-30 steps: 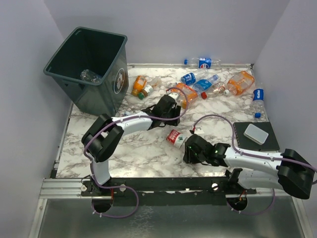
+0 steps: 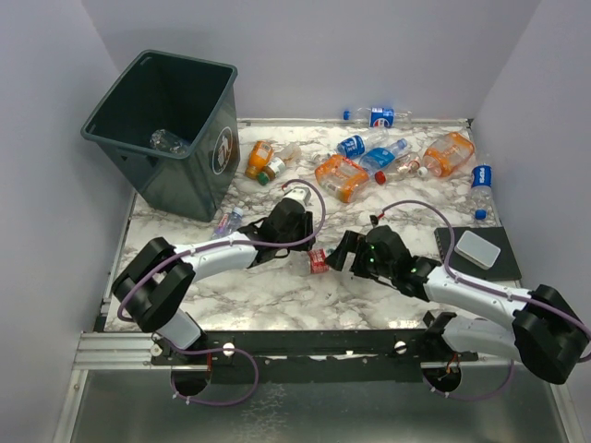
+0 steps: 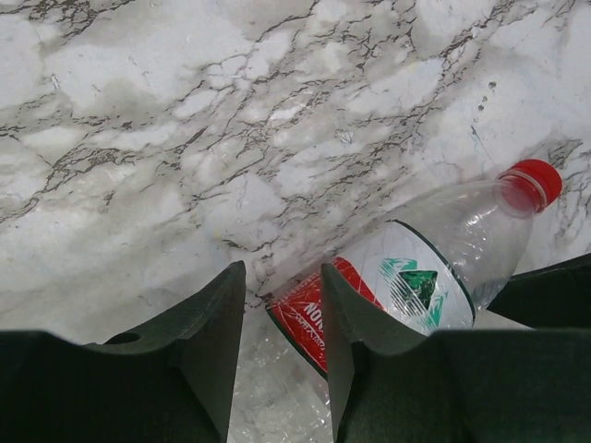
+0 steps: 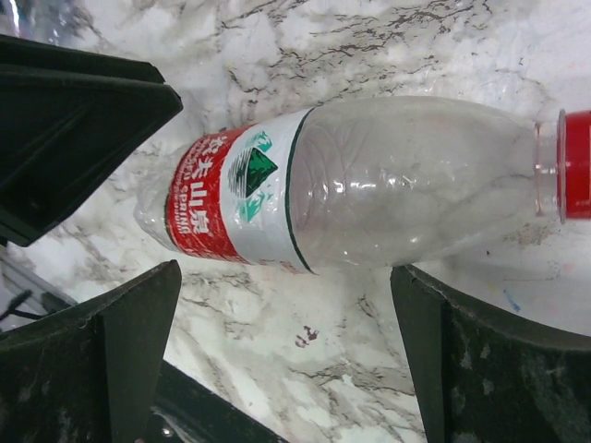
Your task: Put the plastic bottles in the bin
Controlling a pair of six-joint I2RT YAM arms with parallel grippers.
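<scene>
A clear bottle with red-white-green label (image 4: 231, 189) and red cap (image 3: 534, 183) lies sideways between my grippers, mid-front of the marble table. My left gripper is shut over its lower end, the body showing just beyond and beneath the fingers. My right gripper stands open beside the bottle's upper part. More plastic bottles lie at the back, among them orange-labelled ones (image 2: 342, 177), blue-labelled ones (image 2: 379, 117) and one at the right (image 2: 480, 189). The dark green bin (image 2: 199, 88) at the back left holds a clear bottle (image 2: 169, 141).
Another clear bottle (image 2: 228, 221) lies behind my left arm, near the bin. A black mat (image 2: 489, 266) with a white case (image 2: 477, 249) is at the right. The front middle of the table is mostly clear.
My left gripper has come down and toward the front-left onto the bottle. My right gripper has moved back and turned toward it. The bottle's angle has changed.
</scene>
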